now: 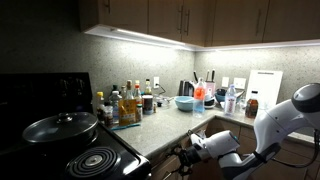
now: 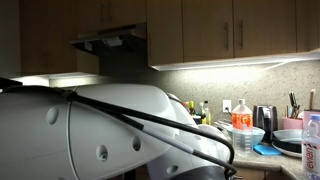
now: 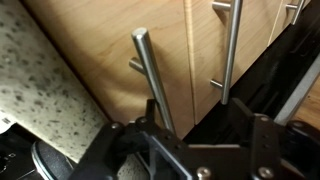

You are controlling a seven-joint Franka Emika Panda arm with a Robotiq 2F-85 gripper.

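My gripper is in the wrist view with its fingers apart, close to a wooden cabinet front [image 3: 185, 70]. A metal bar handle [image 3: 153, 75] runs down into the space between the fingers, nearer the left one; whether it touches is not clear. Farther right, a second bar handle [image 3: 233, 48] stands on the neighbouring panel. From the side, in exterior view 1, the gripper [image 1: 179, 160] is low in front of the cabinets, below the counter edge, small and dark. The arm hides it in exterior view 2.
A speckled counter [image 1: 165, 128] borders the stove [image 1: 85, 155], which carries a lidded pan [image 1: 60, 128]. Several bottles [image 1: 128, 105] stand at the counter's back. A blue bowl [image 1: 185, 103] and a large bottle [image 1: 199, 98] stand in the corner above the arm.
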